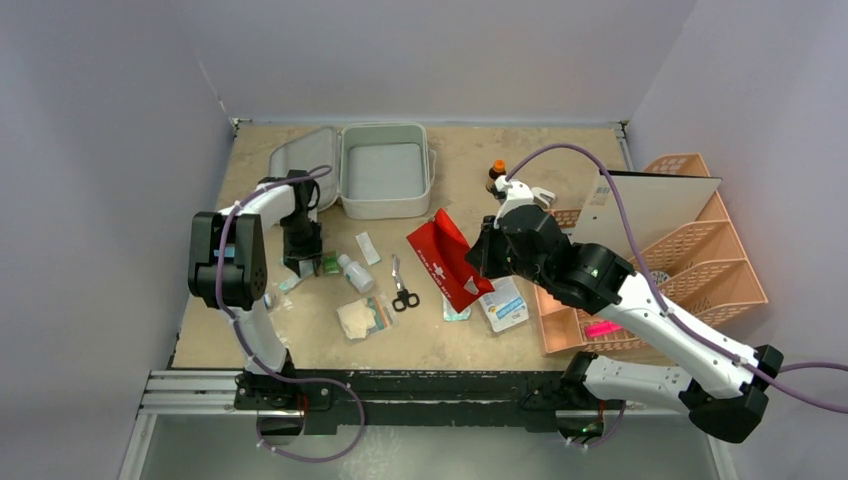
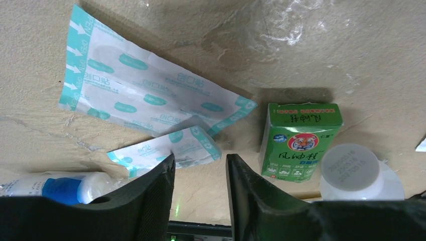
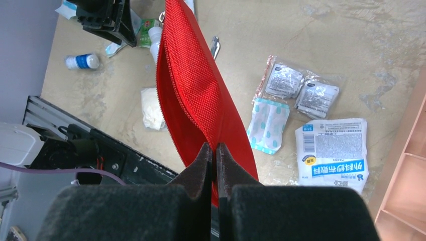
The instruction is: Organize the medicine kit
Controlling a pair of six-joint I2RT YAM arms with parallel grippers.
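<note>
My right gripper is shut on the edge of a red zippered pouch (image 3: 191, 75), which hangs above the table. In the top view the pouch (image 1: 447, 262) shows a white cross. My left gripper is part open, nothing held, with its fingers over the end of a small white-and-teal packet (image 2: 166, 152). That packet overlaps a larger similar packet (image 2: 145, 83). Right of the fingers stands a green tiger-print box (image 2: 296, 143), and a white-capped bottle (image 2: 350, 167) lies on its side; a blue-labelled bottle (image 2: 63, 187) lies to the left.
An empty grey box (image 1: 385, 170) stands open at the back. Scissors (image 1: 402, 290), a bag of cotton (image 1: 358, 318) and a white packet (image 1: 503, 305) lie mid-table. An orange organizer (image 1: 715, 270) stands right, a brown bottle (image 1: 496, 172) behind the right arm.
</note>
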